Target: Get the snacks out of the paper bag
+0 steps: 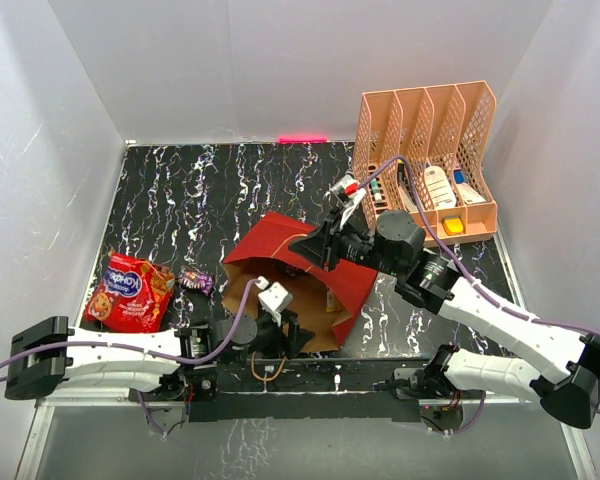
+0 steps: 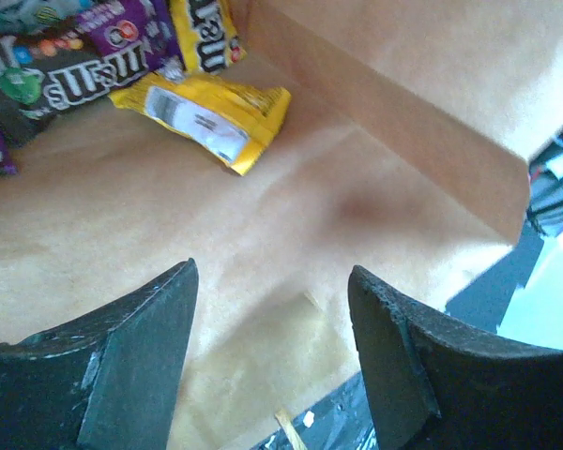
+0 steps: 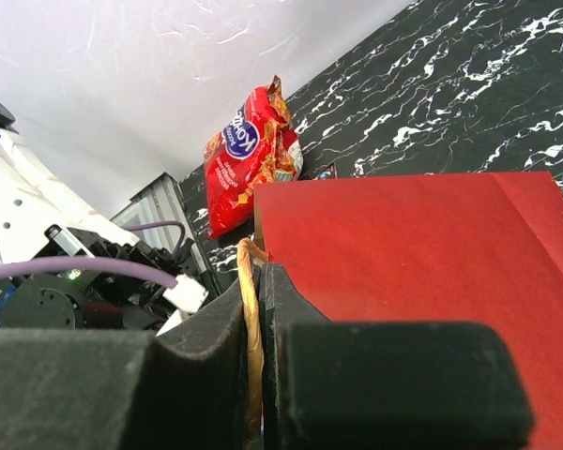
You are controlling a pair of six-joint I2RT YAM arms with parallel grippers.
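Observation:
A red paper bag (image 1: pixel 280 237) lies on its side, its brown mouth facing the front edge. My right gripper is shut on the bag's twisted paper handle (image 3: pixel 251 309). At the mouth, my left gripper is open, with nothing between its fingers and the bag's brown inner wall (image 2: pixel 263 211) beyond them. Deeper inside, the left wrist view shows a yellow m&m's packet (image 2: pixel 206 117), a second yellow packet (image 2: pixel 206 36) and a brown-purple m&m's packet (image 2: pixel 70 70). Outside, on the left, lie a red Chips Ahoy bag (image 1: pixel 132 293) and a small purple packet (image 1: pixel 197 281).
A pink divided organizer (image 1: pixel 425 150) with several small items stands at the back right. Behind the bag, the dark marbled table (image 1: pixel 220 180) is clear. Grey walls enclose the sides and back.

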